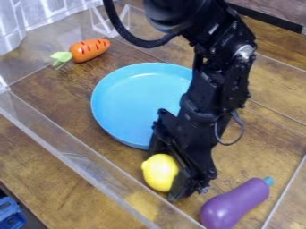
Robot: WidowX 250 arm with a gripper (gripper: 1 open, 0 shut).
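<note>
The black gripper [180,170] reaches down in the middle right of the camera view, its fingers around a yellow round object [160,172], perhaps a toy lemon, near the bottom centre. The gripper's far side is hidden, so whether it is closed tight on the object is unclear. A blue plate [125,97] lies just behind the gripper, partly covered by it. A purple toy eggplant [233,204] lies to the lower right of the yellow object.
A toy carrot [91,49] lies at the upper left. A clear plastic edge [72,152] runs diagonally along the lower left, with a blue item [7,213] in the corner. Bare wooden surface shows at the right.
</note>
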